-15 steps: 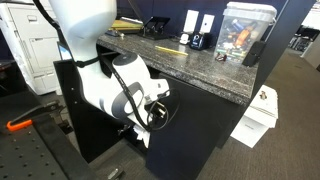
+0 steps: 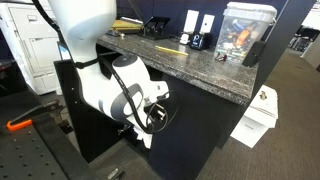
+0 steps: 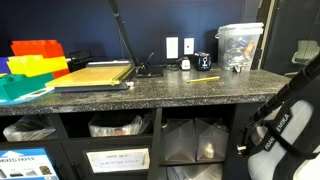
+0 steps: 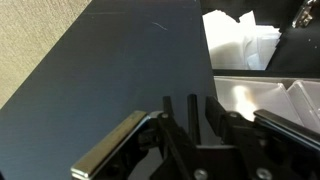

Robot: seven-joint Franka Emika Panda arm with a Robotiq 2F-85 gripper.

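Observation:
In the wrist view my gripper stands open, its two fingers wide apart at the bottom edge with nothing between them. A flat dark cabinet panel (image 4: 130, 70) fills most of what lies in front of it. Beyond the panel's right edge is a crumpled white bag or paper (image 4: 240, 40), and below that a clear plastic bin (image 4: 250, 95). The white arm (image 2: 120, 90) bends down beside the counter in exterior view 1, where the fingers cannot be made out. At the right of exterior view 2 the arm (image 3: 285, 140) reaches toward the shelves.
A speckled counter (image 3: 150, 97) runs above the shelves. On it stand a clear tub (image 2: 240, 35), a yellow marker (image 2: 172, 51), a paper cutter (image 3: 95, 77) and coloured blocks (image 3: 35, 68). Clear bins (image 3: 195, 140) sit below. A white box (image 2: 258, 115) is on the floor.
The arm has shifted very slightly to the right in exterior view 1. Nothing else there has visibly moved.

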